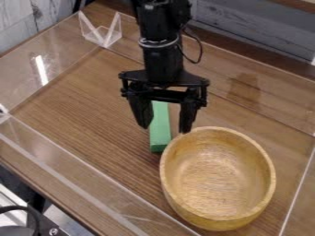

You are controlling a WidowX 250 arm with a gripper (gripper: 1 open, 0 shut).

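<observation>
My black gripper (164, 114) hangs in the middle of the camera view, open, its two fingers spread to either side over a green block (159, 134). The block lies on the wooden table (74, 120), partly hidden under the gripper. A large yellow round bowl (216, 180) stands at the lower right, just beside the block and below the right finger. Whether the fingers touch the block is unclear.
A clear plastic holder (101, 28) stands at the back left. A cable runs in at the lower left corner. The table's middle left part and back right are clear.
</observation>
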